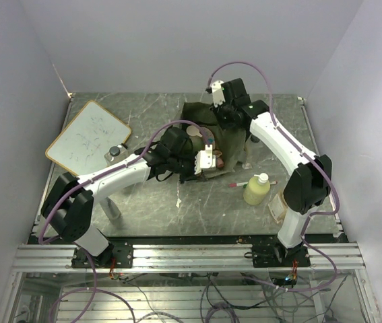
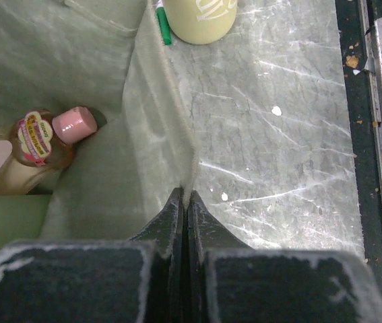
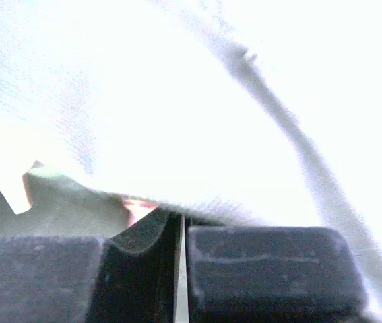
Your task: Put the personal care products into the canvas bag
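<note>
The canvas bag point(image 1: 231, 151) stands open at centre, holding products; the left wrist view shows a pink-capped bottle point(image 2: 46, 138) inside. My left gripper is shut on the bag's fabric rim. My right gripper is raised at the bag's back right, shut, with nothing seen between its fingers; its view is washed out. A cream-yellow bottle point(image 1: 257, 192) stands right of the bag.
A whiteboard point(image 1: 86, 134) lies at the left. Behind the left arm is a capped bottle point(image 1: 115, 155), and in front of the arm a silver cylinder point(image 1: 110, 209). A marker point(image 1: 238, 184) and small box point(image 1: 277, 208) lie at right.
</note>
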